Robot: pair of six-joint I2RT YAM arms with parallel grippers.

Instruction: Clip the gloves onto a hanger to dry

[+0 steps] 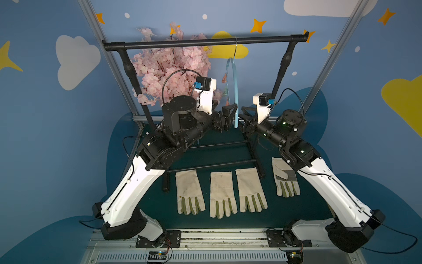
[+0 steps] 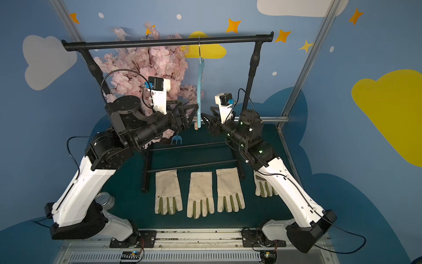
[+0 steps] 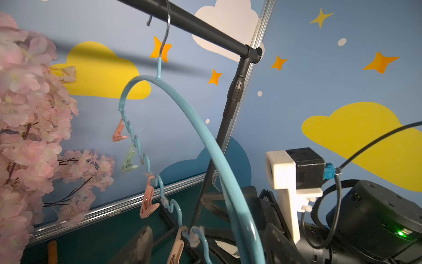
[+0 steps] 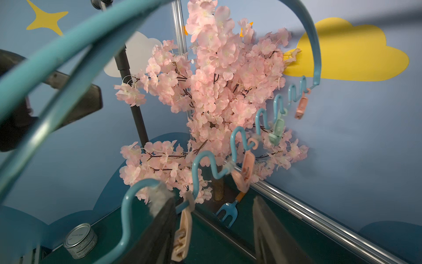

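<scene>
A light blue hanger (image 1: 236, 83) hangs by its metal hook from the black rail (image 1: 184, 43). Pink clips (image 4: 247, 167) and a green clip (image 4: 277, 128) dangle from its wavy lower bar. My left gripper stands open at the hanger's near end; the near pink clip (image 3: 176, 248) and the blue frame appear between its fingers, grip not visible. On the other side, my right gripper is also open, with that near clip beside its left finger (image 4: 160, 233). Three pale gloves (image 1: 190, 189) lie in a row on the table, and another glove (image 1: 286, 178) lies to the right.
Pink artificial blossoms (image 4: 219, 79) stand behind the hanger on the left. A blue toy fork (image 4: 228, 212) and a round tin (image 4: 80, 240) are on the dark green table. The rack's legs (image 1: 285, 59) flank the workspace, and both arms are close together.
</scene>
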